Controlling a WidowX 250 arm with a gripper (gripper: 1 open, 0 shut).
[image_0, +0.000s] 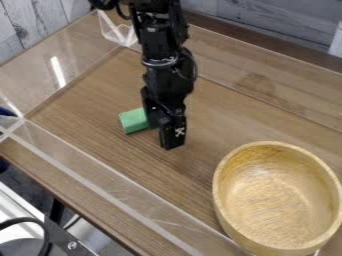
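The black gripper (163, 128) hangs low over the middle of the wooden table, its fingers open. Just left of it lies a small green block (132, 120), partly hidden behind the gripper; I cannot tell whether they touch.
A large pale yellow bowl (274, 195) stands at the right front of the table. A clear plastic edge runs along the left front, with cables beyond it at the lower left. The back and right back of the table are clear.
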